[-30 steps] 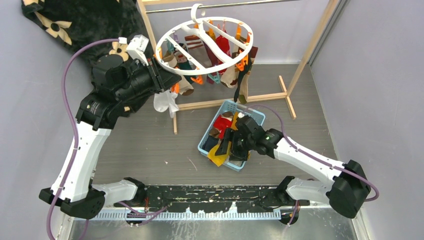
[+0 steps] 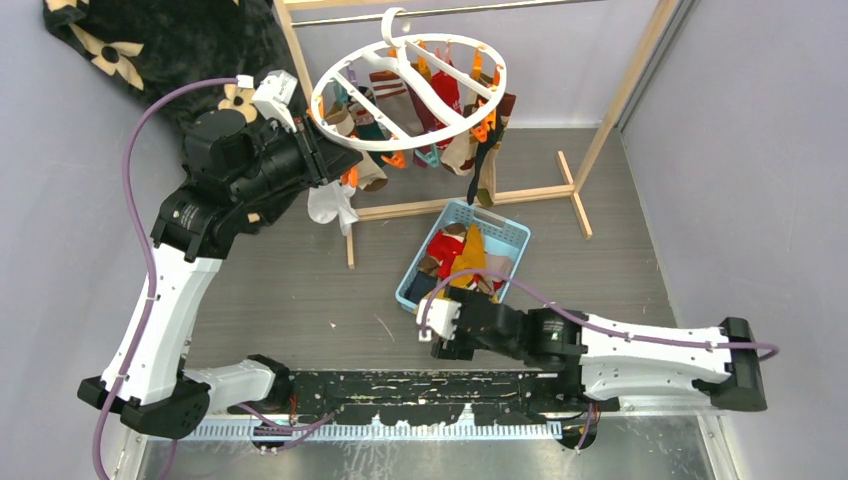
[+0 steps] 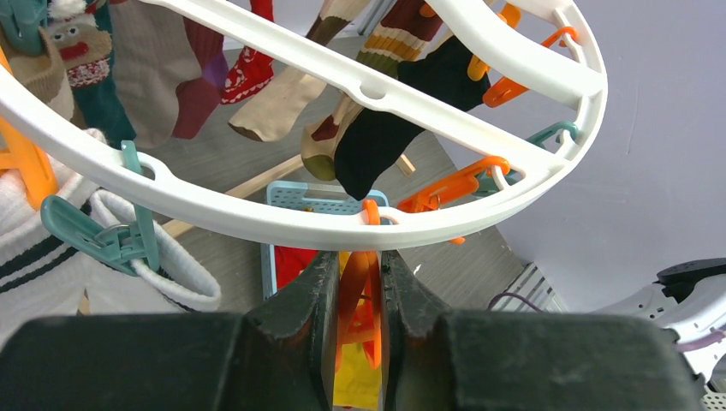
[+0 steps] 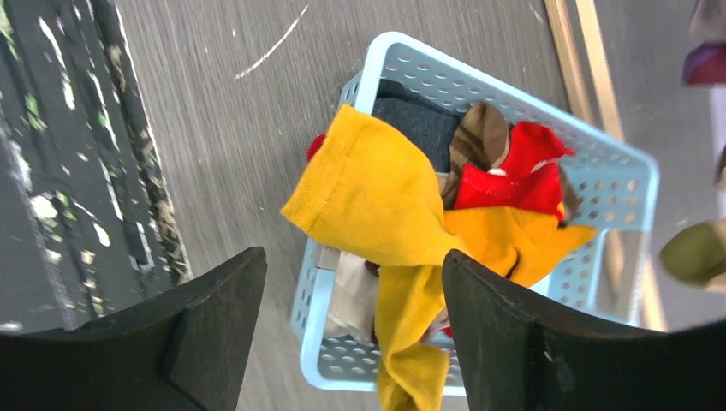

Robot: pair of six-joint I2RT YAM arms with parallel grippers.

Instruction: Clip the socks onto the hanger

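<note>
The white round hanger (image 2: 470, 122) hangs at the top of the top view, several socks clipped round it. In the left wrist view, my left gripper is shut on an orange clip (image 3: 350, 300) that dangles from the near rim of the hanger (image 3: 282, 224); no sock shows in that clip. My right gripper is open above the blue basket (image 4: 318, 321), its fingers well apart. Below it a yellow sock (image 4: 377, 193) drapes over the basket's near wall, in front of the fingertips rather than gripped.
Red socks (image 4: 522, 175) and a dark blue one (image 4: 415, 124) lie in the basket. A teal clip (image 3: 103, 231) holds a white sock (image 3: 51, 282) left of my left gripper. The wooden rack's bar (image 2: 410, 208) runs behind the basket. Left of the basket the floor is clear.
My right gripper has pulled back from over the basket toward the near edge, its arm swinging lower in the top view. The left arm and hanger have stayed put.
</note>
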